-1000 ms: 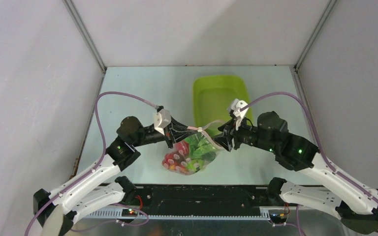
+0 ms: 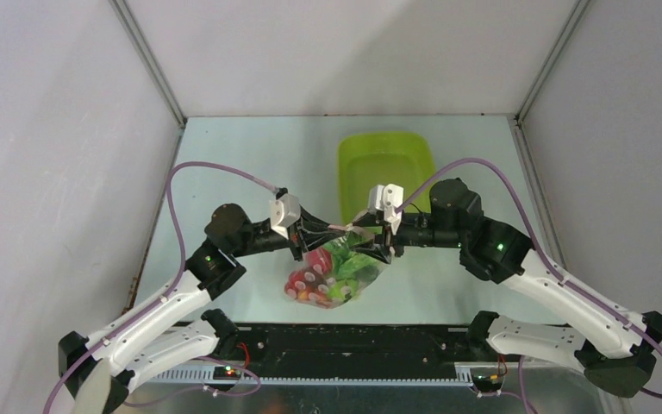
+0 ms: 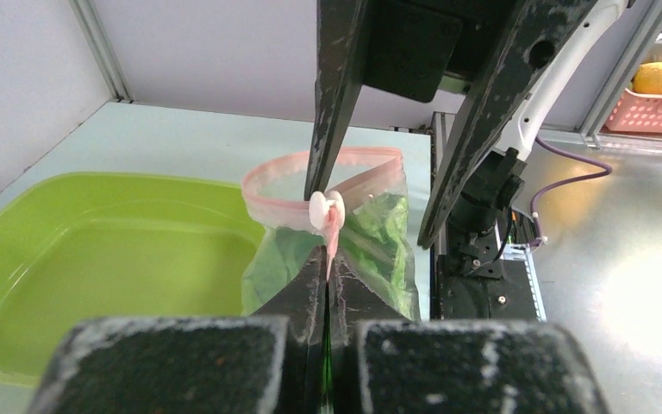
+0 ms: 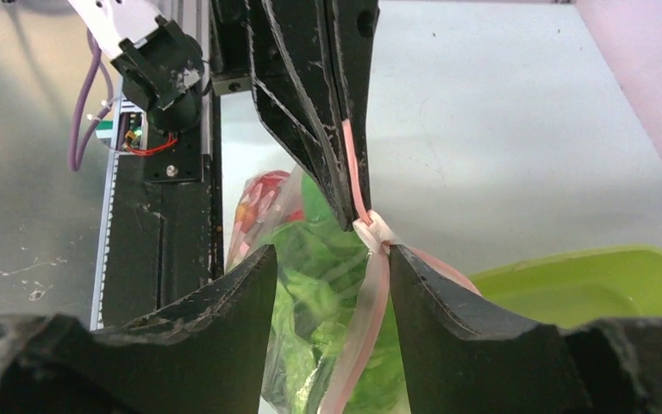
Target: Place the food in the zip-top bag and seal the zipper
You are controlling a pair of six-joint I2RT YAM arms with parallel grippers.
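The clear zip bag (image 2: 323, 280) holds red and green items and sits upright-ish below both grippers. My left gripper (image 2: 327, 229) is shut on the end of the bag's pink zipper strip (image 4: 355, 164), beside a white slider (image 3: 326, 210). My right gripper (image 2: 366, 235) stands open close to the slider from the other side, its fingers either side of the pink zipper band, as the right wrist view (image 4: 332, 276) shows. The bag's mouth forms a pink loop in the left wrist view.
An empty green tray (image 2: 384, 159) sits behind the bag. The table (image 2: 250, 147) is clear at the back left. The front edge with a dark rail lies just below the bag.
My right gripper has moved left, up to the zipper slider at my left gripper's fingertips. The left arm and the bag have stayed almost still.
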